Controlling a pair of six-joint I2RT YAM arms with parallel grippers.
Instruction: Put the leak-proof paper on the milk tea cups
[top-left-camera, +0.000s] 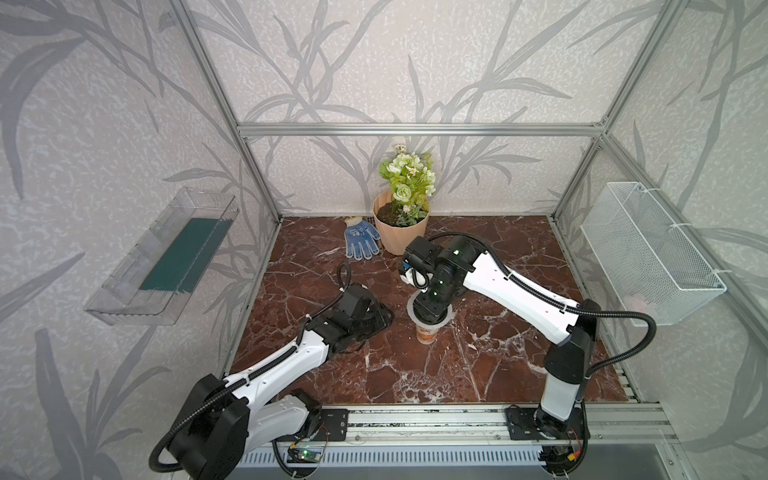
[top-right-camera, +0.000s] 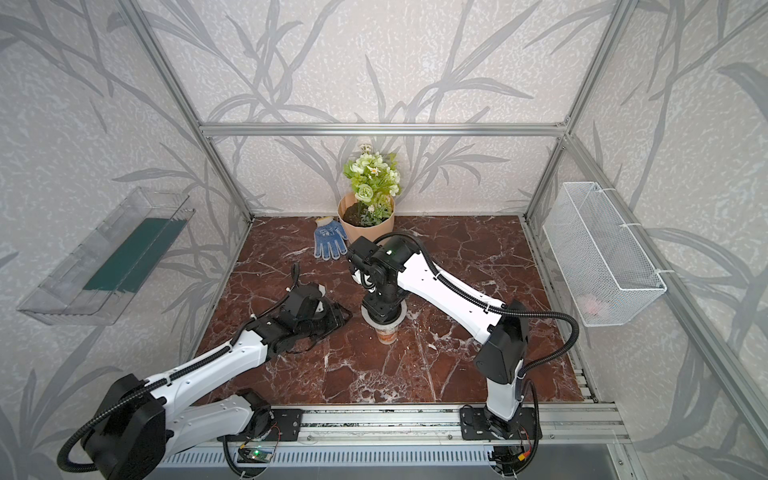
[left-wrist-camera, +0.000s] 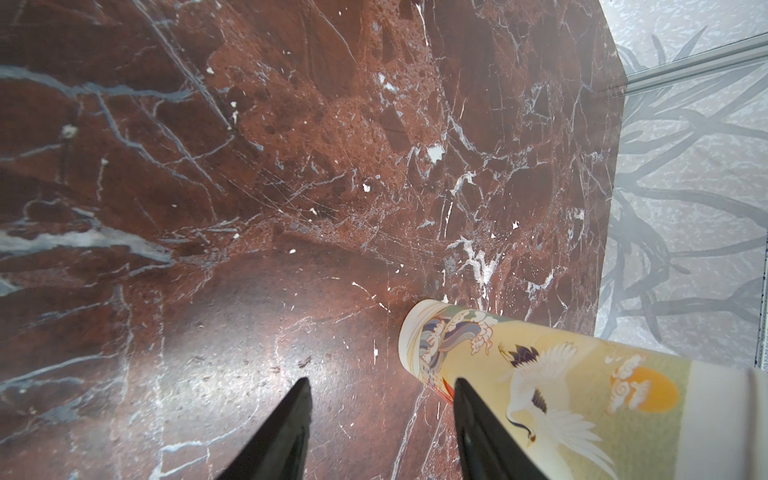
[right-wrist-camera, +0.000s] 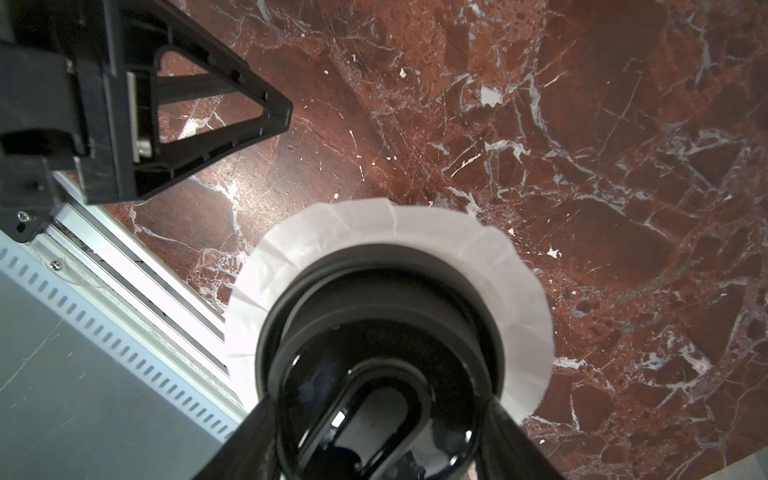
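Observation:
A printed milk tea cup (top-left-camera: 426, 336) stands upright mid-table, with a pleated white round paper (right-wrist-camera: 524, 320) on its top. My right gripper is shut on a black round lid-like piece (right-wrist-camera: 376, 328) pressed down over the paper. Just left of the cup is my left gripper, open and empty, its fingers near the cup, whose crane-printed side (left-wrist-camera: 544, 400) fills the lower right of the left wrist view.
At the back stand a potted plant (top-left-camera: 398, 236) and a blue glove (top-left-camera: 360, 240). Wire baskets hang on both side walls. The front and right of the table are clear.

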